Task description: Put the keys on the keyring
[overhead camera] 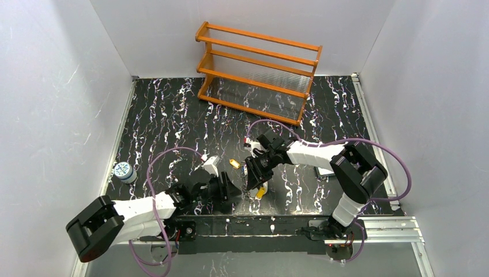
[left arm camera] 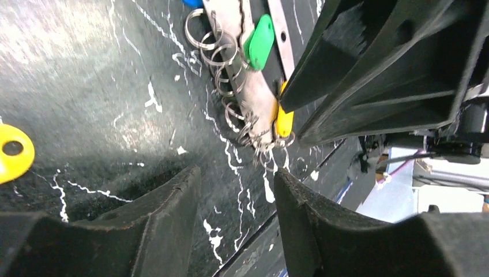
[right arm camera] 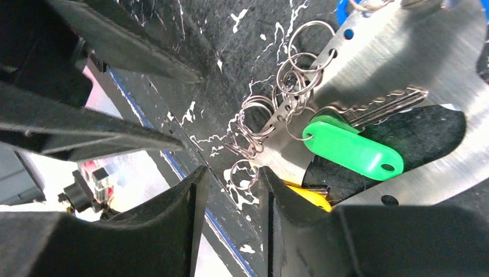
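A flat metal plate (right arm camera: 375,57) lined with small wire rings (right arm camera: 300,75) lies between my two hands. A green-tagged key (right arm camera: 354,151) hangs at one of these rings, and a yellow tag (right arm camera: 311,197) shows near the plate's end. Another yellow tag (left arm camera: 12,153) lies apart on the table, left in the left wrist view. My left gripper is part open beside the plate, its gap empty. Over the plate's end, my right gripper stands part open; a ring (right arm camera: 244,175) appears beyond its fingertips, and whether it lies between them is unclear.
Both hands are close together near the table's front edge. A wooden rack (overhead camera: 259,69) stands at the back, and a white round container (overhead camera: 124,172) is at the left. Free table lies between the rack and the arms.
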